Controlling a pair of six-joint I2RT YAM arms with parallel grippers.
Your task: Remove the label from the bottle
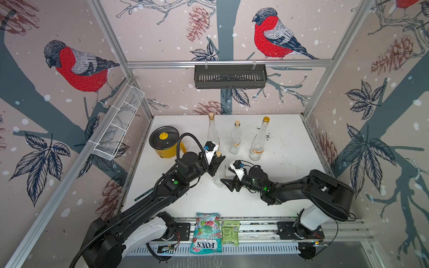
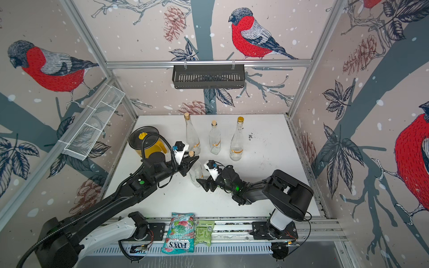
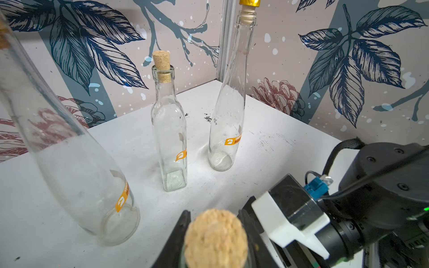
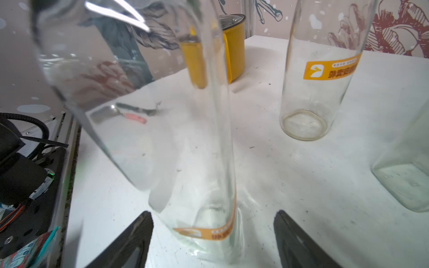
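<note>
A clear square bottle [image 4: 187, 151] with a cork [image 3: 215, 236] stands at front centre, my left gripper [image 1: 215, 160] shut on its top. An orange label [image 4: 203, 233] shows low on it in the right wrist view. My right gripper is open around the bottle's lower part, a black fingertip on either side, with space between fingers and glass.
Three more labelled bottles, tall [image 1: 211, 129], small [image 1: 235, 140] and yellow-capped [image 1: 257, 145], stand behind. A yellow pot [image 1: 164, 147] is at back left. Snack bags [image 1: 206, 232] lie at the front edge. The table's right side [image 1: 299, 156] is mostly clear.
</note>
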